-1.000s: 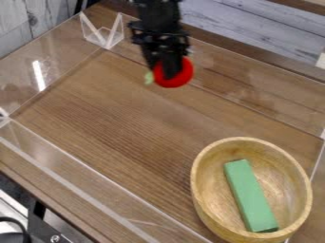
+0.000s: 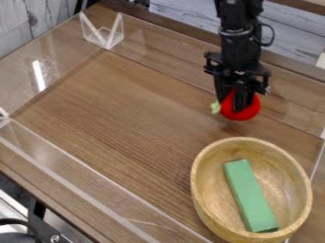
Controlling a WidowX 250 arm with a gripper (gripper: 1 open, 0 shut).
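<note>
My black gripper (image 2: 238,93) is at the upper right of the camera view, shut on a red round object (image 2: 246,108) with a small green part at its lower left, held above the wooden table (image 2: 102,133). A tan round bowl (image 2: 211,209) at the bottom right holds a green oblong block (image 2: 250,196).
A clear wire or plastic holder (image 2: 105,30) stands at the top left. The middle and left of the table are clear. A wall runs along the back, and the table's right edge is close to the bowl.
My gripper has moved right and toward the viewer with the red object, from the top middle of the view to a spot above and behind the bowl.
</note>
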